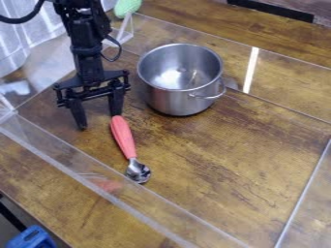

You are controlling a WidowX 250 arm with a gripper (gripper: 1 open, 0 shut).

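My black gripper (pixel 99 114) is low over the wooden surface at the left. Its fingers point down just left of a spoon with a pink handle (pixel 123 137) and a steel head (pixel 138 172), which lies on the wood. The fingers are open. A steel pot (pixel 179 95) with side handles stands right of the gripper.
Clear plastic walls (pixel 251 73) border the workspace. The wood (pixel 246 170) to the right of the spoon is clear. A green object (pixel 126 6) is at the top, and a blue object (pixel 33 238) is at the lower left corner.
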